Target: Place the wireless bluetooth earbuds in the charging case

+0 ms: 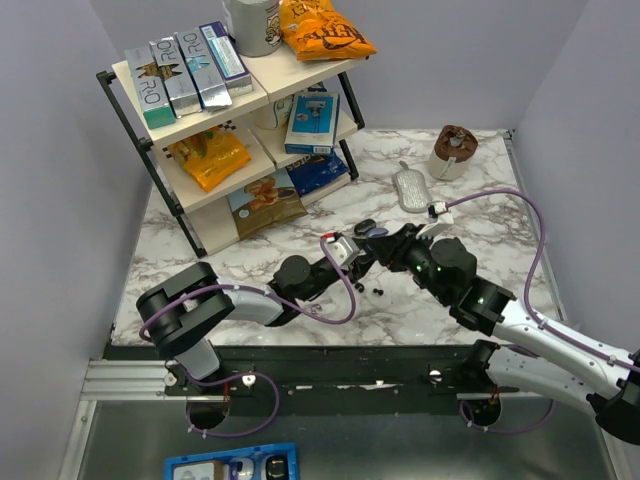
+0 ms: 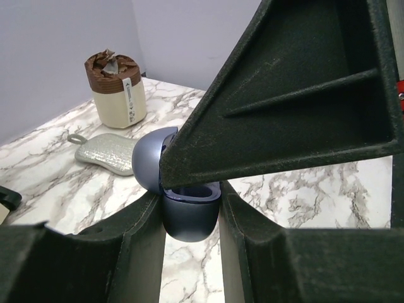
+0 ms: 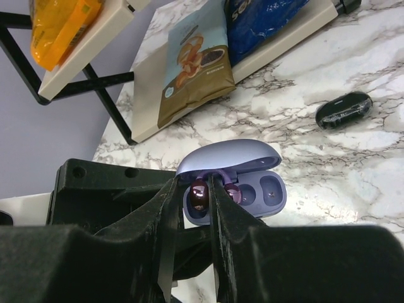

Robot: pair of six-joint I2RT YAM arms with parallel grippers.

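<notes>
A lavender charging case [image 2: 190, 214] with its lid raised is held in my left gripper [image 1: 362, 258], which is shut on it. My right gripper [image 1: 390, 245] is over the case, its fingertips at a dark maroon earbud [image 3: 198, 194] in one well; whether they touch it or stand slightly apart is hard to tell. A second maroon piece [image 3: 232, 193] shows beside it, and empty-looking hollows lie at the case's right. Much of the case is hidden by fingers in both wrist views.
A black oval case [image 3: 344, 110] lies on the marble table behind. A shelf rack [image 1: 200, 130] with bags and boxes stands at back left; a grey pouch [image 1: 411, 189] and a jar [image 1: 452, 155] are at back right. Small dark pieces lie near the front.
</notes>
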